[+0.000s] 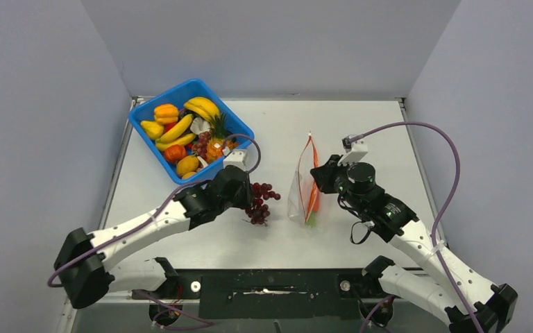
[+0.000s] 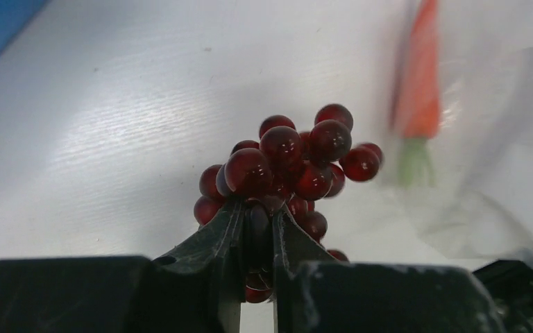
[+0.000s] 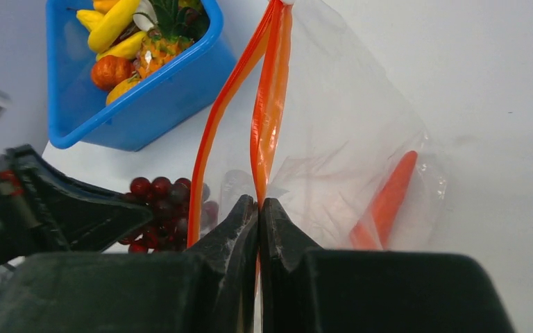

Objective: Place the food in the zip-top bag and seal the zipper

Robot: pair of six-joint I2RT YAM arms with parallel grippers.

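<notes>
A bunch of dark red grapes [image 2: 250,170] hangs from my left gripper, which is shut on it; in the top view the grapes [image 1: 258,208] are left of the bag. The clear zip top bag [image 3: 333,104] has an orange zipper edge, its two strips parted at the mouth. My right gripper is shut on one orange strip [image 3: 264,146] of that edge. Inside the bag lies an orange carrot [image 3: 388,201] with a green end, down toward the bottom. In the top view the right gripper [image 1: 319,177] is at the bag's right side.
A blue bin [image 1: 239,128] full of toy fruit and vegetables stands at the back left of the white table [image 1: 277,125]. Free table lies behind the bag and in front of the grapes.
</notes>
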